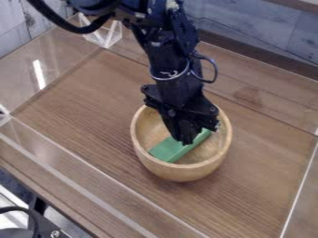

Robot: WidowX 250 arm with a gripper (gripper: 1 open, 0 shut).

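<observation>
A light wooden bowl (189, 169) sits in the middle of the table, holding a flat green bar (169, 149) that lies diagonally. My black gripper (187, 132) reaches down from the top of the camera view over the bowl, its lower end at or just above the green bar and partly covering it. Whether the fingers are open or shut, or touch the bar, I cannot tell.
The wooden tabletop (69, 121) is clear to the left and right of the bowl. Grey walls stand along the back and right. A small black object (19, 223) is at the lower left corner.
</observation>
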